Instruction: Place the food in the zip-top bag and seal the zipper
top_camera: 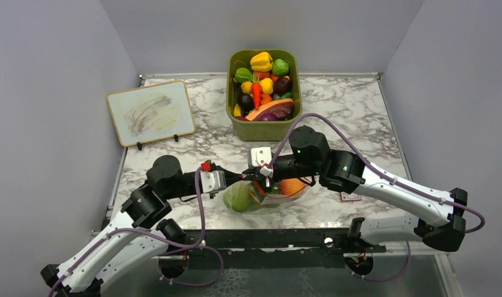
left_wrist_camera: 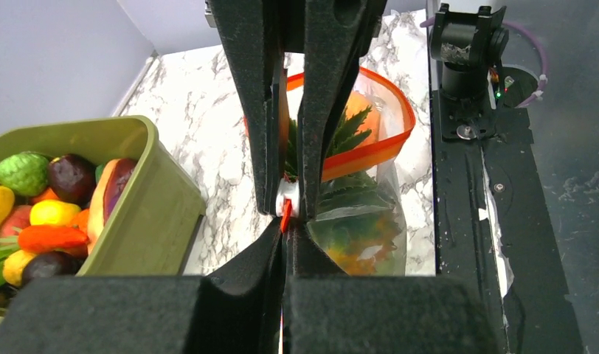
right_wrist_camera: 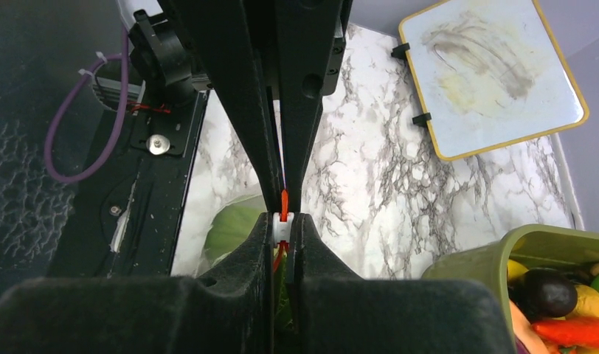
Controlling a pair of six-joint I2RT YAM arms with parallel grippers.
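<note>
The clear zip bag (top_camera: pixel 248 199) with orange-red zipper strip (left_wrist_camera: pixel 359 155) stands on the marble below both grippers, holding green and orange food (top_camera: pixel 293 185). My left gripper (top_camera: pixel 241 176) is shut on the thin red strip at the bag's mouth. Facing it from the other side, my right gripper (top_camera: pixel 251 175) is shut on the small white zipper slider (right_wrist_camera: pixel 282 230). The two sets of fingertips meet closely, hiding part of the bag top.
A green bin (top_camera: pixel 234 125) full of vegetables stands at the back centre. A whiteboard (top_camera: pixel 151 112) lies at the back left. A small card (top_camera: pixel 350 197) lies right of the bag. The table's front edge is close below the bag.
</note>
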